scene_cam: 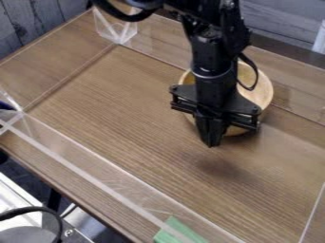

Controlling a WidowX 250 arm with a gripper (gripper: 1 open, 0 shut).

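My black gripper (pixel 214 129) hangs low in the centre of the view, shut, in front of a cream round bowl (pixel 256 90) that it largely hides. Nothing shows between its fingers. The bowl sits on the wooden table (pixel 114 114) behind the gripper, its rim visible on both sides of the arm.
A green object (pixel 178 232) lies at the front edge. Clear plastic pieces line the left and back-left edges, with dark cables at the lower left. A grey plank wall stands behind. The left and front of the table top are otherwise clear.
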